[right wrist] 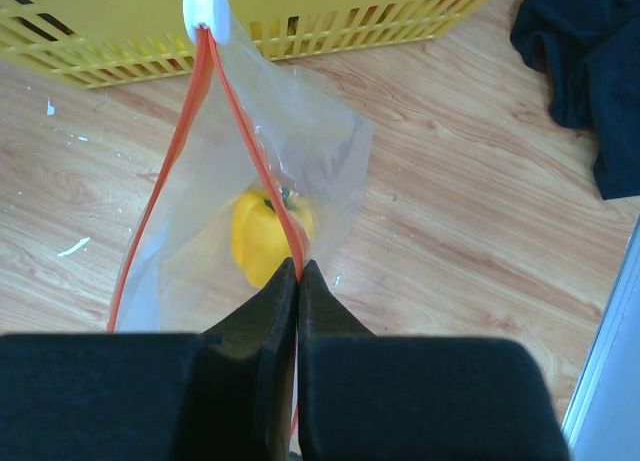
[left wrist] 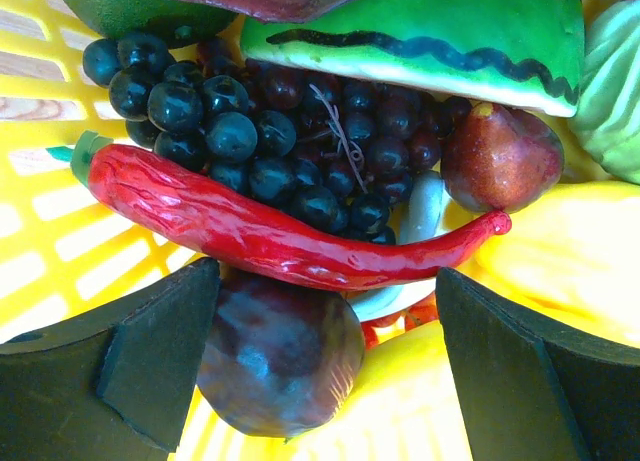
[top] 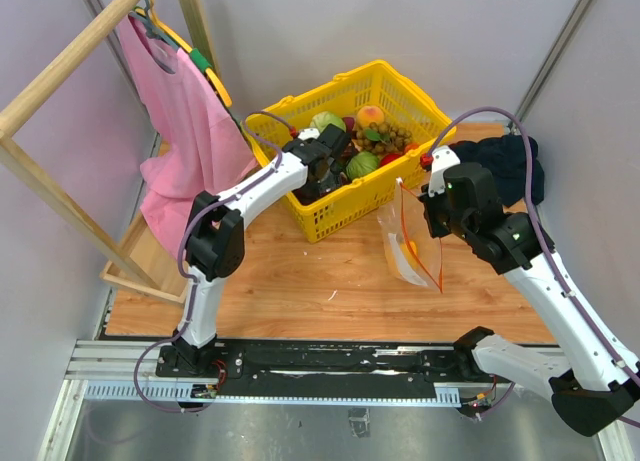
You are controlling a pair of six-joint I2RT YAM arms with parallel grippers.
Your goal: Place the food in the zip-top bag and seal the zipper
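Observation:
Inside the yellow basket (top: 340,216) my left gripper is open above the food. Lying across the gap between its fingers are a long red chili pepper (left wrist: 270,231) and a dark round purple fruit (left wrist: 280,356); neither is gripped. Dark grapes (left wrist: 230,131), a watermelon slice (left wrist: 430,41) and a reddish pear (left wrist: 500,159) lie just beyond. My right gripper is shut on the orange-red rim of the clear zip bag (right wrist: 330,131), whose mouth gapes. A yellow bell pepper (right wrist: 262,239) is in the bag, and a white slider (right wrist: 207,14) sits at the zip's far end.
Dark navy cloth (top: 497,166) lies behind my right arm. On the left a wooden rack (top: 75,206) holds a pink garment (top: 190,141). The wooden table (top: 300,301) in front of the basket is mostly clear.

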